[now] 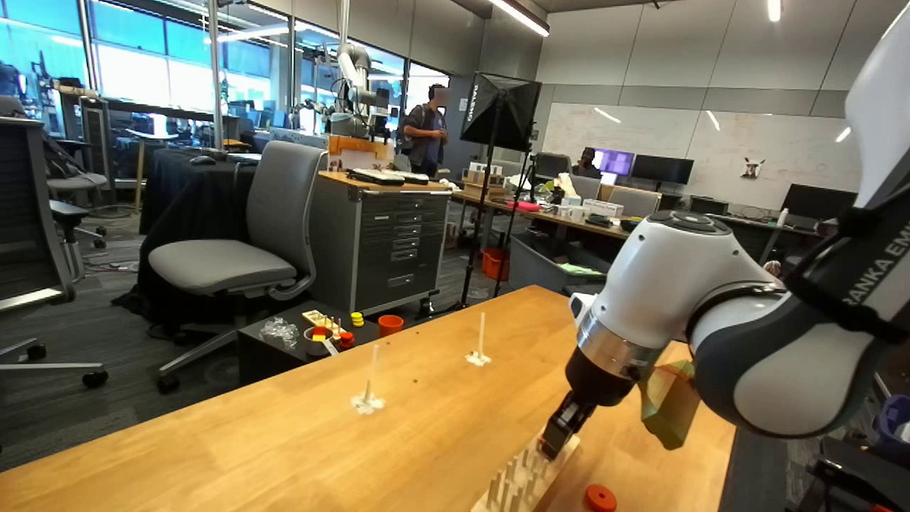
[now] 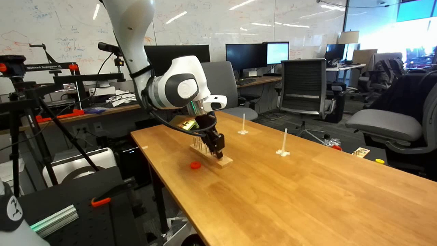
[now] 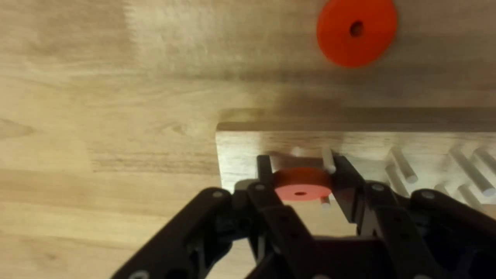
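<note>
In the wrist view a red disc (image 3: pixel 302 183) with a small hole sits between the fingers of my gripper, which is shut on it. One thin peg (image 3: pixel 328 160) stands near the disc and the right finger. Beneath lies a long wooden peg board (image 3: pixel 241 155); my gripper (image 2: pixel 219 155) is low at one end of this board (image 2: pixel 224 161). I cannot tell whether the disc touches the board. A second red disc (image 3: pixel 357 30) lies flat on the table beside the board, apart from it, also visible as a red disc (image 1: pixel 601 498) in exterior view 1.
Two upright pegs on white bases, a nearer peg (image 1: pixel 370 380) and a farther peg (image 1: pixel 481 341), stand on the wooden table (image 1: pixel 281 435). Several pegs (image 3: pixel 472 172) rise from the rest of the board. Much of the tabletop is bare.
</note>
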